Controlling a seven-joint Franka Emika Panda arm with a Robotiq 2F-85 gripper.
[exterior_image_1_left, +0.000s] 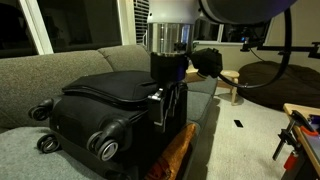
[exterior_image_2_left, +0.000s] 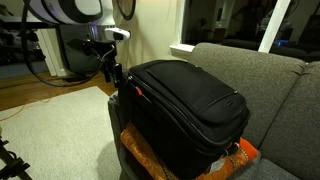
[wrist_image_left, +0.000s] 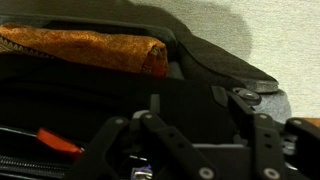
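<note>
A black suitcase lies on its side on the grey sofa, its wheels facing exterior view 1. In exterior view 2 the suitcase shows its zippered front. My gripper hangs close against the suitcase's end nearest the floor side; whether it touches cannot be told. From the other side, the gripper appears beside that same end. In the wrist view the gripper has its fingertips apart, with dark suitcase behind and nothing clearly held. A red tab shows on the suitcase.
An orange cloth lies under the suitcase at the edge of the sofa. Pale carpet beside the sofa is mostly open, with a small dark item on it. A wooden table stands at the right.
</note>
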